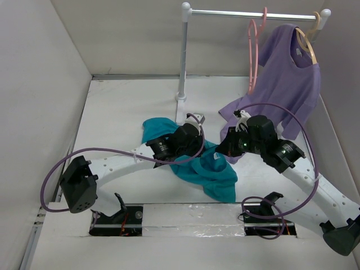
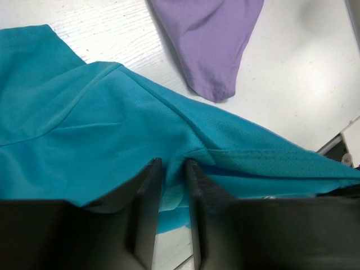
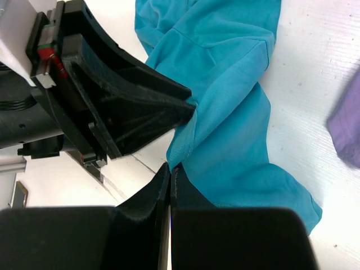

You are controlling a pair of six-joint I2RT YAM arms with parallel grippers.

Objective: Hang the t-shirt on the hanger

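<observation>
The teal T-shirt (image 1: pixel 208 180) lies crumpled on the white floor, part of it lifted between the grippers. My left gripper is at a raised fold, its blurred fingertips around the fabric; how tightly they close is unclear. My right gripper is shut on an edge of the teal fabric, facing the left one at close range in the top view. A pink hanger (image 1: pixel 252 56) hangs on the rail (image 1: pixel 236 12), beside a wooden hanger (image 1: pixel 312 53) carrying a purple T-shirt (image 1: pixel 281 84).
The purple shirt's lower part rests on the floor behind the right gripper. The rack's upright (image 1: pixel 183 67) stands behind the teal shirt. White floor is clear at the left; walls (image 1: pixel 50 112) bound both sides.
</observation>
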